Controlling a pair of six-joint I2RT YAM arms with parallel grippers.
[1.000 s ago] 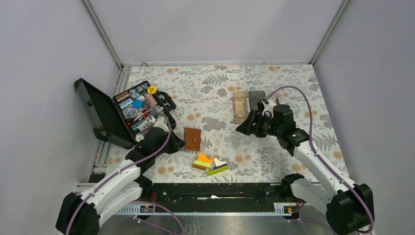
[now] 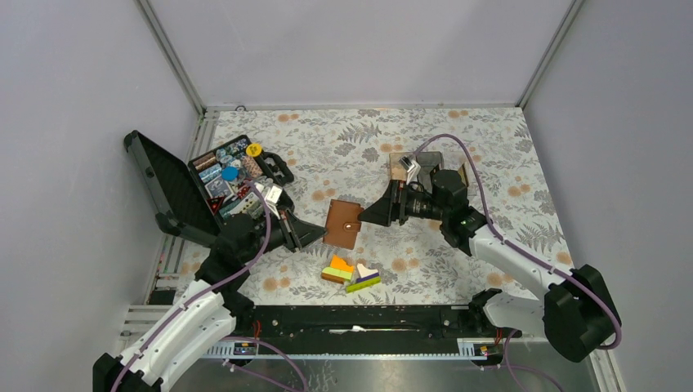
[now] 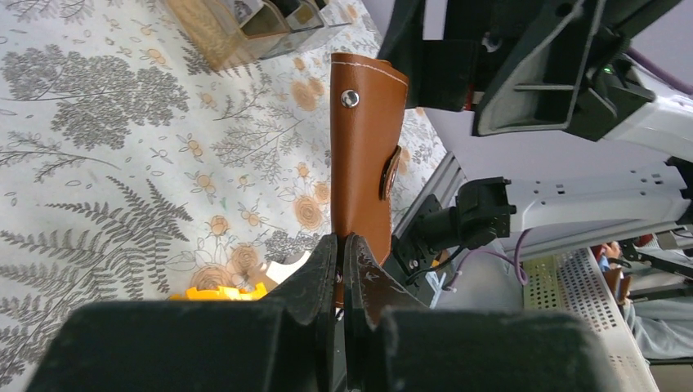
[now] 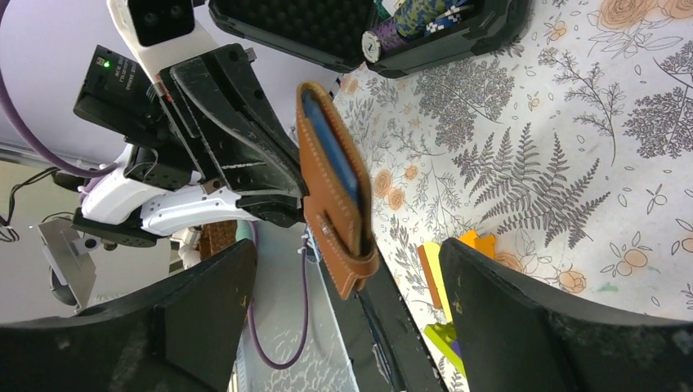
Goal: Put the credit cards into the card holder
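A brown leather card holder [image 2: 342, 222] with a snap strap hangs in the middle, my left gripper [image 2: 319, 230] shut on its left side. In the left wrist view the holder [image 3: 364, 155] stands upright from those fingers. My right gripper [image 2: 373, 211] is part open at the holder's right end; in the right wrist view the holder [image 4: 335, 204], showing a blue lining, sits between its black fingers, apparently not gripped. Small coloured pieces [image 2: 351, 273] in orange, green, yellow, white and purple lie in front.
An open black case [image 2: 195, 188] full of items fills the back left. A clear divided box [image 2: 399, 163] stands at the back right, partly behind my right arm. The patterned table [image 2: 343, 139] is clear at the back middle.
My left gripper has carried the card holder rightward and appears raised. My right gripper has moved left toward it, and the two now nearly meet at the holder.
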